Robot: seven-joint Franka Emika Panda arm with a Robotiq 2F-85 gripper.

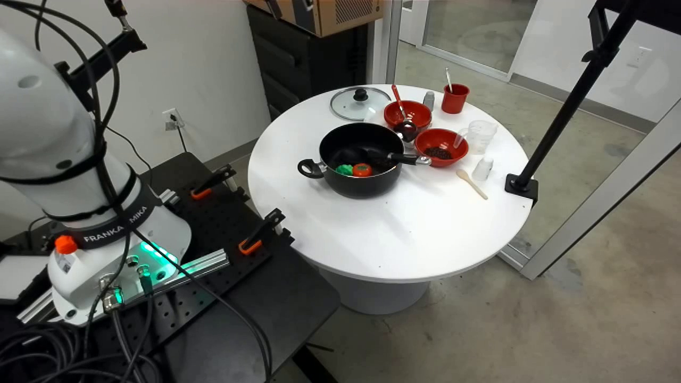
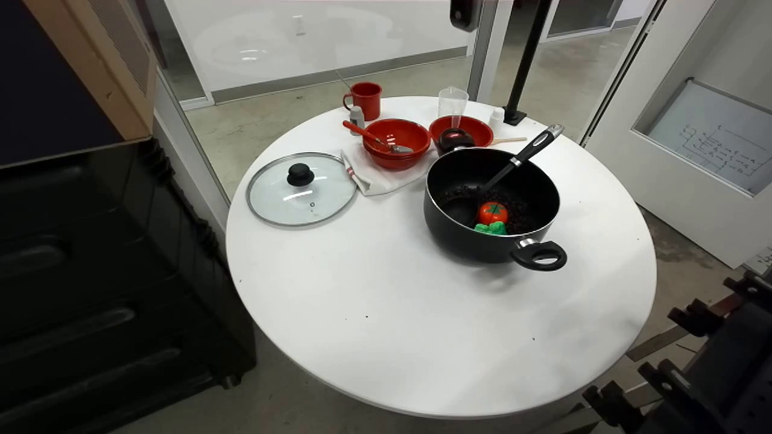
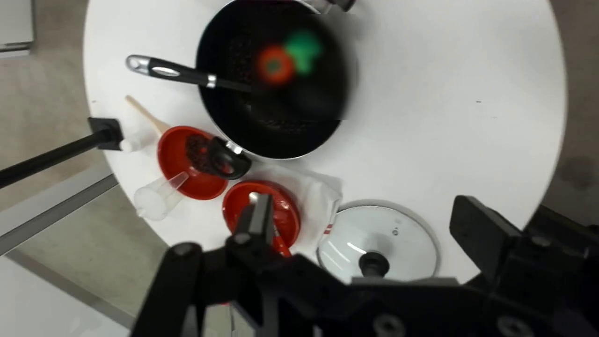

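Note:
In the wrist view my gripper stands open, its fingers wide apart with nothing between them. It hangs above the table, and the lid and bowls show below it. A black pot (image 1: pixel 360 185) on the white table contains a red tomato (image 2: pixel 493 213), a green piece (image 2: pixel 490 228) and dark bits across its bottom. A black-handled utensil (image 2: pixel 537 143) leans over the pot's rim. The glass lid (image 2: pixel 271 189) with a black knob lies flat on the table, apart from the pot. Neither exterior view shows the gripper.
Beside the pot are a red bowl (image 1: pixel 456 135) of dark bits and stacked red bowls (image 2: pixel 391 160) holding a red-handled utensil. A red mug (image 2: pixel 369 101), clear cup (image 1: pixel 480 136) and wooden spoon (image 1: pixel 471 184) crowd the edge. The table's near half (image 2: pixel 347 318) is bare.

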